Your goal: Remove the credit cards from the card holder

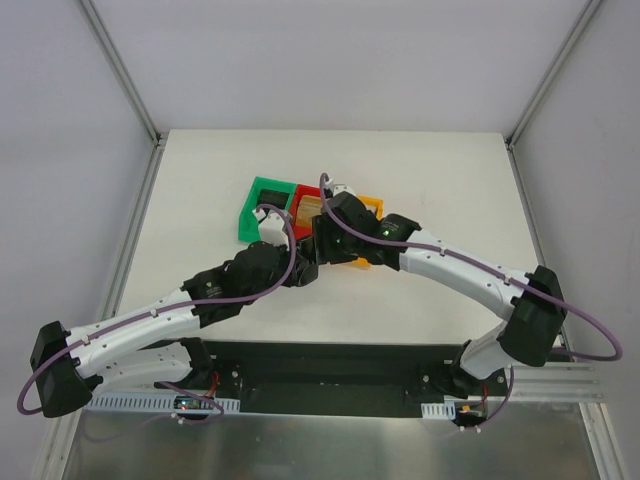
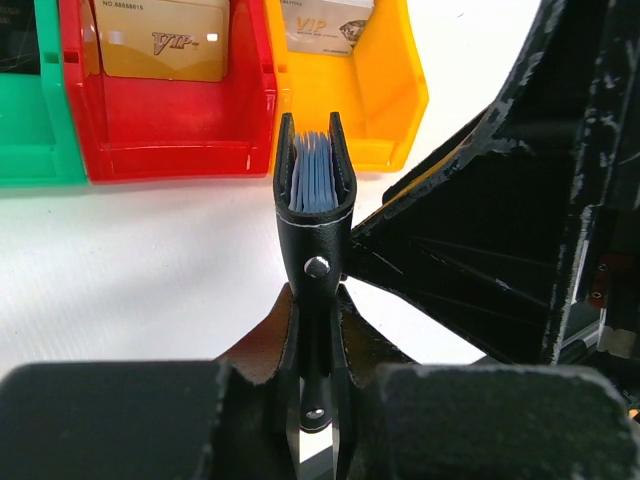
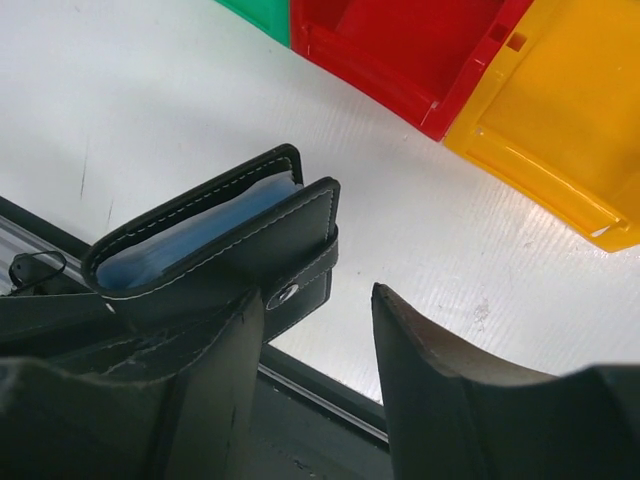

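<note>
A black card holder (image 2: 315, 240) with white stitching and a snap stud stands upright, its open top showing pale bluish sleeves (image 2: 314, 175). My left gripper is shut on its lower part. In the right wrist view the holder (image 3: 215, 250) lies at the left, partly behind one finger. My right gripper is part open beside it, the strap end reaching into the gap between the fingers. Whether a finger touches the holder cannot be told. A gold VIP card (image 2: 165, 40) lies in the red bin (image 2: 170, 120), and a silver VIP card (image 2: 325, 22) in the yellow bin (image 2: 380, 90).
The green bin (image 2: 30, 120) holds a black card (image 2: 18, 40) and adjoins the red bin. Right of the bins the white table (image 1: 440, 190) is clear. Both arms meet closely in front of the bins.
</note>
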